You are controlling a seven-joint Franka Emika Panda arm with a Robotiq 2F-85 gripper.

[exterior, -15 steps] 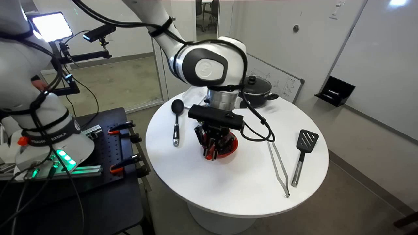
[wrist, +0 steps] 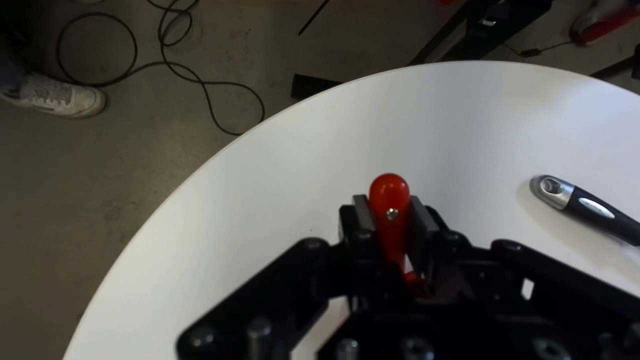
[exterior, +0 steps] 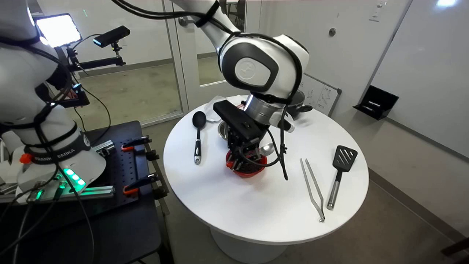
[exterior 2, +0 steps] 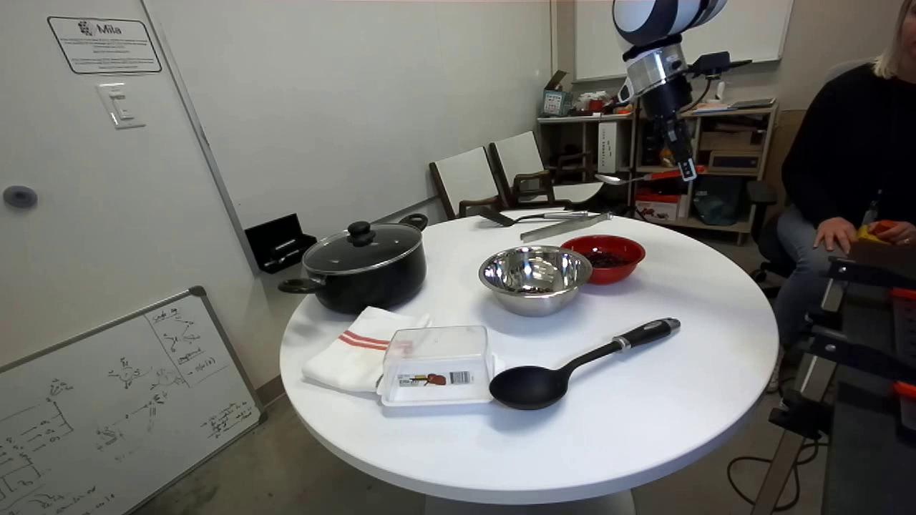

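My gripper (exterior 2: pixel 687 170) is shut on the red handle (wrist: pixel 391 210) of a spoon, between its two fingers. In exterior view 2 it hangs well above the table, and the spoon's metal head (exterior 2: pixel 611 179) points left, the spoon roughly level. That head (exterior: pixel 266 149) also shows right of the gripper in exterior view 1. A red bowl (exterior 2: pixel 614 272) with dark pieces inside stands on the table, partly hidden behind the gripper in exterior view 1. Touching or close beside it is a steel bowl (exterior 2: pixel 534 302), which has a few dark pieces at the bottom.
A lidded black pot (exterior 2: pixel 369 270), a striped towel (exterior 2: pixel 348 360), a clear plastic box (exterior 2: pixel 436 390) and a black ladle (exterior 2: pixel 530 386) lie around the bowls. Tongs (exterior: pixel 313 189) and a slotted turner (exterior: pixel 345 158) rest at the right in exterior view 1. The front tabletop is clear.
The wrist has tilted, and the arm's upper part has shifted right in exterior view 1. The spoon's metal head now shows, and the fingertips sit slightly higher and further left in the picture.
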